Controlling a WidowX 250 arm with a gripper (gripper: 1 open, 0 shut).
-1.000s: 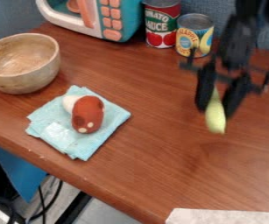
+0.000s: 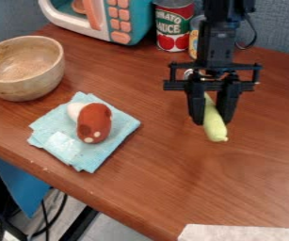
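Observation:
My black gripper (image 2: 212, 102) hangs over the right middle of the wooden table, holding a pale green, elongated toy vegetable (image 2: 215, 128) that points downward between its fingers. To the left, a folded light blue cloth (image 2: 58, 141) lies on the table with a white and reddish-brown toy (image 2: 91, 123) on it.
A wooden bowl (image 2: 21, 71) sits at the left. A toy microwave (image 2: 121, 24) and a red can (image 2: 172, 28) stand at the back, another can partly hidden by the arm. The table's front-left edge drops away; its centre is clear.
My gripper has moved left in the view with the green toy, now covering much of the second can at the back. The other things have stayed put.

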